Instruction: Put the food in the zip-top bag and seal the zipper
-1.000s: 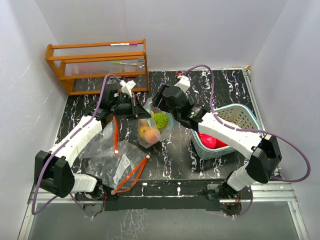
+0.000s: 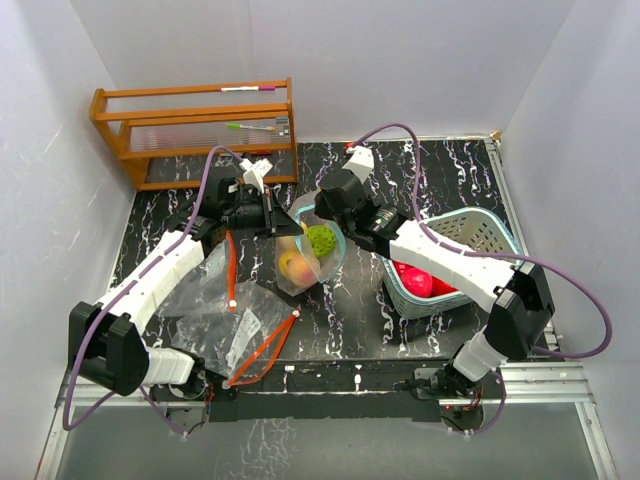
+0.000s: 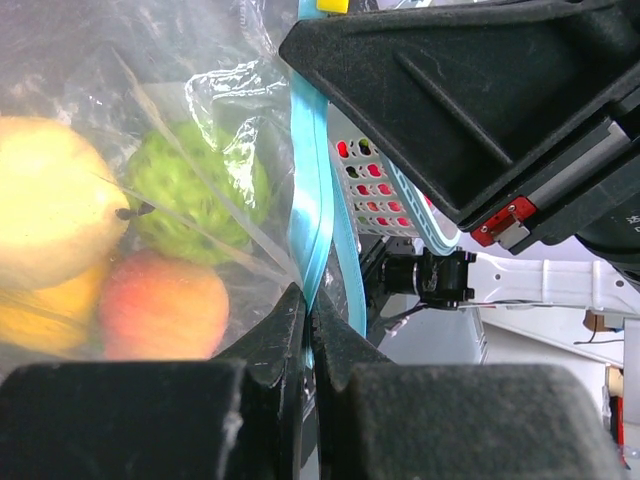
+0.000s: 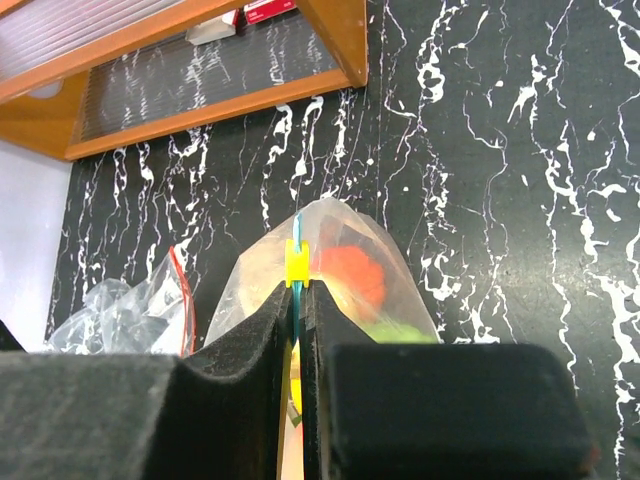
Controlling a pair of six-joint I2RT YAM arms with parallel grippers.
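The clear bag (image 2: 308, 270) stands at the table's middle with fruit inside: a peach (image 3: 160, 305), a green lumpy fruit (image 3: 195, 190) and yellow pieces. Its blue zipper (image 3: 311, 200) runs between my grippers. My left gripper is shut on the zipper at the bag's mouth. My right gripper is shut on the zipper strip too, with a yellow piece at the strip, a little beyond the left one.
A basket (image 2: 450, 225) with red items stands at the right. Empty bags with orange zippers (image 2: 225, 330) lie front left. A wooden rack (image 2: 195, 88) stands at the back left.
My right gripper and arm have shifted slightly in the top view, the wrist turning a little. The left arm and bag look almost unchanged.
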